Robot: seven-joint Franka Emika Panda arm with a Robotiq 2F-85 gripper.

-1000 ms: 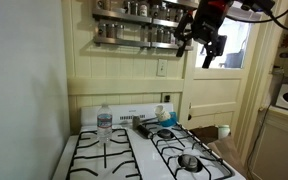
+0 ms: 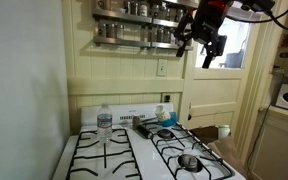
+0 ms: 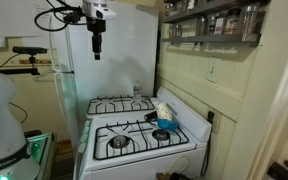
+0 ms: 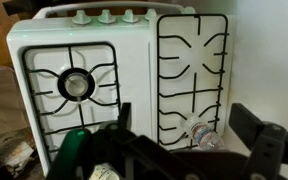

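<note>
My gripper [image 2: 193, 57] hangs high above the white stove [image 2: 149, 152], with nothing between its fingers. In the wrist view its two dark fingers [image 4: 238, 117] stand wide apart over the stovetop. A clear plastic bottle [image 2: 104, 122] stands upright on the left-hand grates near the back; from the wrist it appears [image 4: 202, 132] close to the right finger, well below it. A dark object [image 2: 140, 127] lies between the burners at the back. Beside it are a pale cup-like item [image 2: 162, 112] and something blue, a blue bowl [image 3: 167, 124] in the second exterior view.
Spice shelves [image 2: 139, 32] run along the wall above the stove. Black grates [image 2: 104, 155] cover both sides of the stovetop, with a plain white strip between them. A white wall or panel [image 2: 24, 90] borders the left side.
</note>
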